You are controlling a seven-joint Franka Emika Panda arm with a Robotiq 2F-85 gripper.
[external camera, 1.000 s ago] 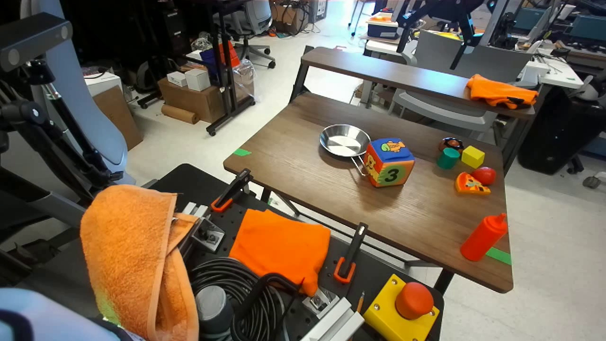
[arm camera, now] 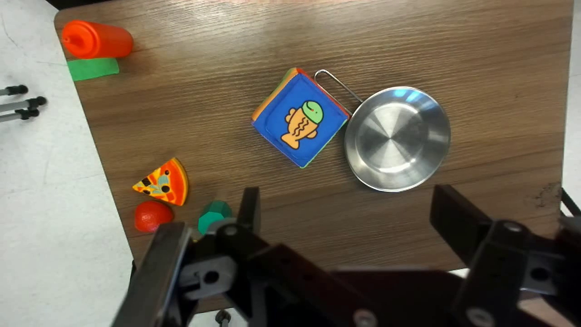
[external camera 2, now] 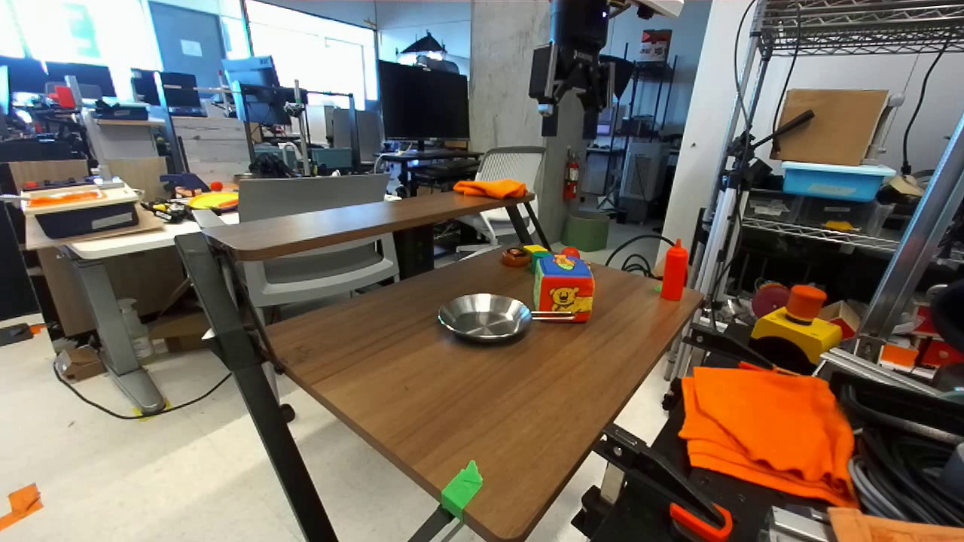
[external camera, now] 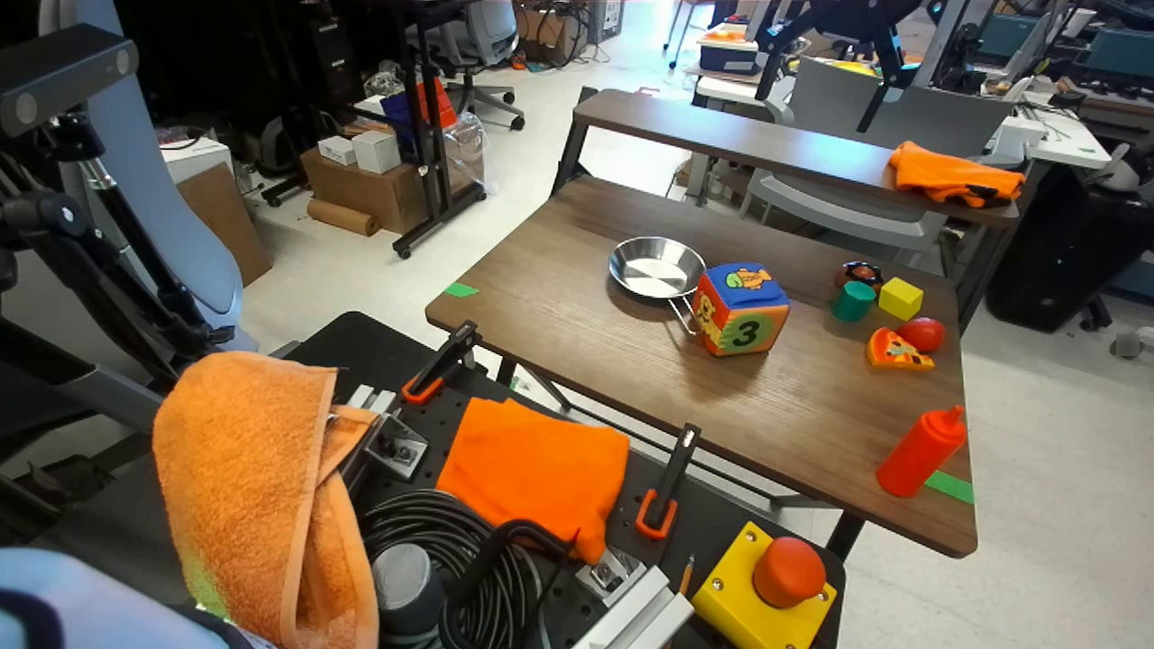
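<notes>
Above the table my gripper stands open, its two dark fingers wide apart and only tabletop showing between them. A shiny metal pan (arm camera: 400,139) rests on the wood beyond the fingertips in the wrist view. Its wire handle passes beside a soft picture cube (arm camera: 300,120), which has a fish on its blue top. In exterior view 2 the gripper (external camera 2: 571,122) hangs high, well clear of the pan (external camera 2: 485,318) and cube (external camera 2: 564,287).
A toy pizza slice (external camera: 898,351), red toy (external camera: 921,333), yellow block (external camera: 900,298), green piece (external camera: 854,302) and dark round item (external camera: 859,274) cluster together. A red bottle (external camera: 921,452) stands near a corner. The raised shelf (external camera: 736,136) bears an orange cloth (external camera: 952,173). Tabletop left of the pan is clear.
</notes>
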